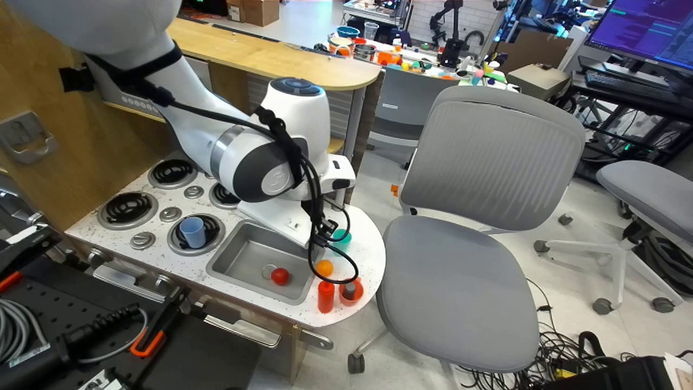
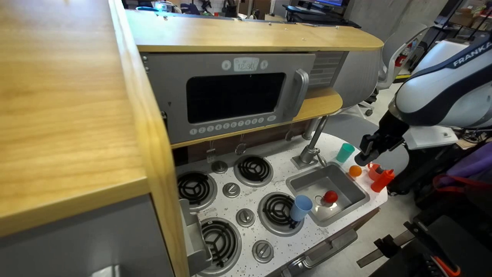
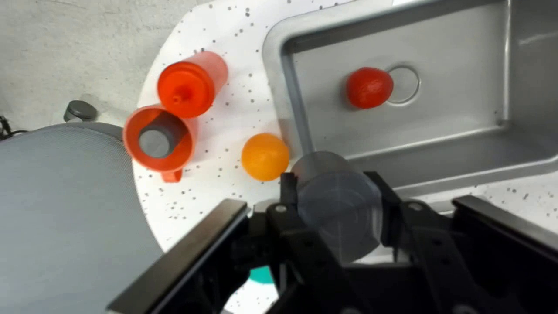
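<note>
A dark grey cylindrical cup [image 3: 342,214] is held between the black fingers of my gripper in the wrist view. Exterior view 2 has the gripper [image 2: 370,147] above the right end of the counter, the dark cup [image 2: 362,159] at its tips, clear of the surface. Below lie an orange ball [image 3: 265,156], a red bottle [image 3: 192,83] and a red-orange mug [image 3: 133,133] with a grey piece inside. A teal cup [image 2: 344,152] stands behind the orange ball. In exterior view 1 the arm hides the gripper's fingers.
The grey sink [image 2: 318,180] holds a red, rounded object [image 2: 330,196] near its drain. A light blue cup [image 2: 301,207] stands on a stove burner. The faucet [image 2: 309,152] rises behind the sink. A grey chair [image 1: 455,292] stands close to the counter's rounded end.
</note>
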